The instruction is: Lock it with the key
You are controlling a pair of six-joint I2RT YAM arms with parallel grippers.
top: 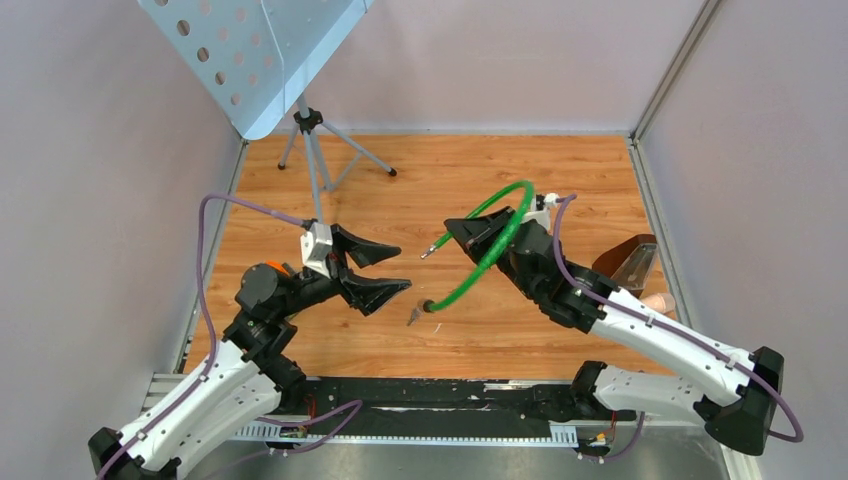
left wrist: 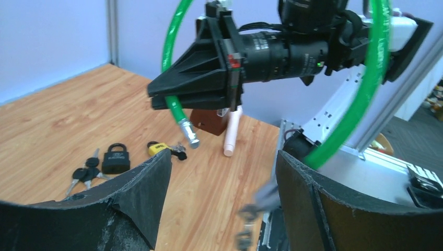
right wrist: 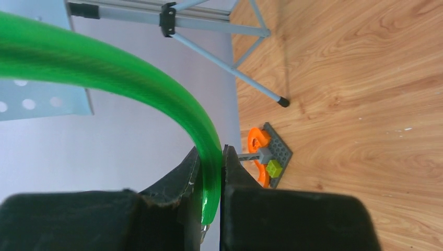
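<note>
My right gripper (top: 460,228) is shut on a green cable lock (top: 508,235) near its silver tip (left wrist: 188,130). The loop hangs over the arm, and its other, dark end (top: 428,305) dangles low, a key (top: 413,316) apparently in it; in the left wrist view this end is blurred. My left gripper (top: 398,272) stands open, empty, left of the dangling end. Loose keys (left wrist: 89,172), a black padlock (left wrist: 116,161) and a yellow padlock (left wrist: 158,147) lie on the table in the left wrist view.
A grey tripod (top: 308,150) with a perforated panel stands at the back left. A brown object (top: 615,258) and a pale cylinder (top: 657,302) lie at the right. An orange item (right wrist: 258,137) sits at the left side. The table's middle is mostly clear.
</note>
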